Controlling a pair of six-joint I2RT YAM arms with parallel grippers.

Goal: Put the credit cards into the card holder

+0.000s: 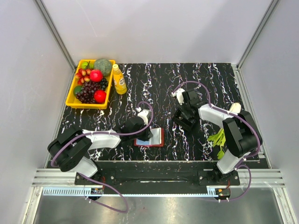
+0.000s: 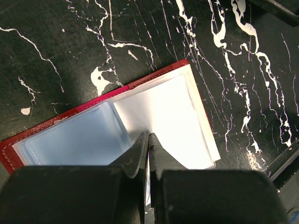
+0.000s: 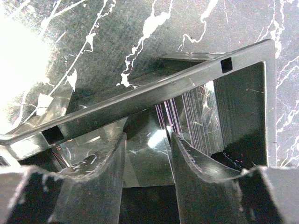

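The red card holder [image 2: 135, 85] lies on the table with a light blue card [image 2: 70, 135] and a white panel [image 2: 168, 112] showing. My left gripper is shut over it, fingertips at the white panel, nothing clearly between them. On the right, a dark open container [image 3: 243, 107] with clear slotted sleeves sits under my right gripper. That gripper is part open, its fingertips apart inside the container's opening; I see no card clearly between them.
A yellow fruit basket [image 1: 71, 98] and a juice bottle [image 1: 119, 81] stand at the back left. A leafy vegetable [image 1: 217, 139] lies at the right. The back middle is clear.
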